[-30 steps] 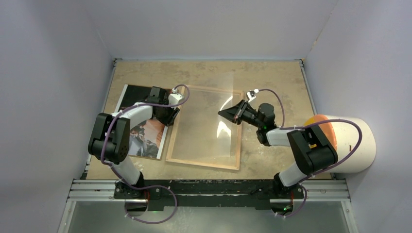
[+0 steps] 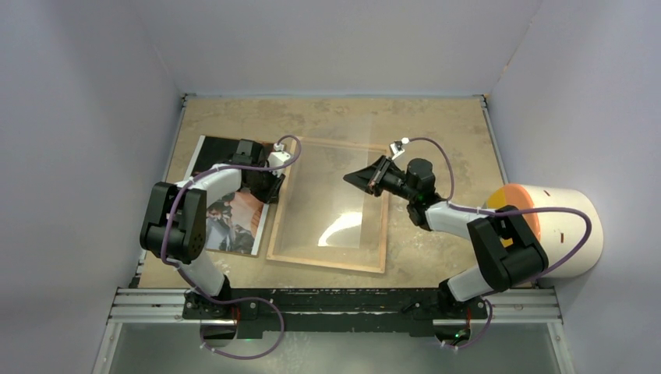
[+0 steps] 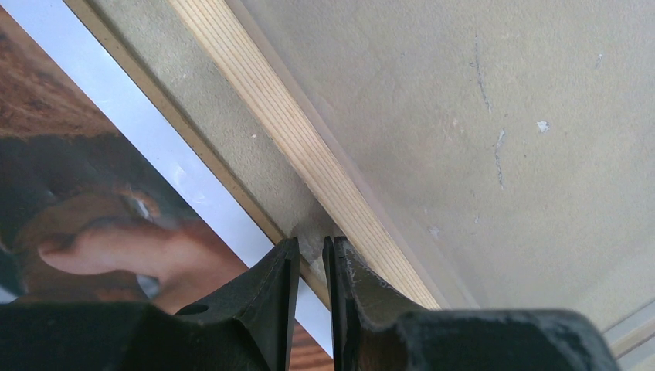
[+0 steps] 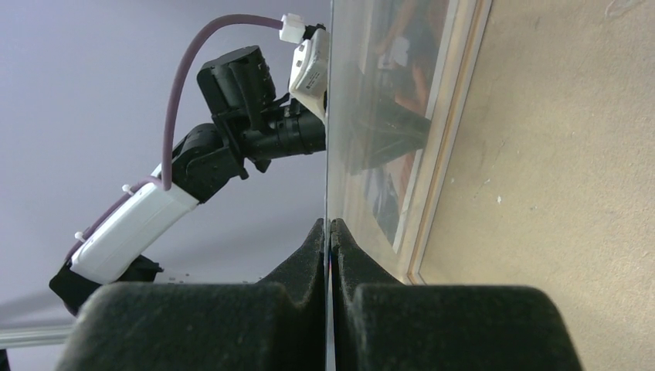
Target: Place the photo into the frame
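Observation:
The photo [image 2: 236,216], white-bordered on a brown backing, lies on the left of the table, partly hidden by the left arm. To its right lies the wooden frame [image 2: 327,266]. Between photo and frame my left gripper points down with its fingers slightly apart. The backing's edge passes beneath them; I see nothing gripped. A clear sheet [image 4: 363,100] stands edge-on in the right wrist view, its thin edge running between the fingertips. My right gripper [image 2: 348,180] is shut on it, above the frame's right part.
A white and orange cylinder [image 2: 573,231] rests at the right, behind the right arm. Free table [image 2: 444,132] shows at the back right. Grey walls enclose the sides and back.
My right gripper has shifted a little left along with the clear sheet, and the glare on the sheet has changed. The left arm barely moved; photo and frame look unmoved.

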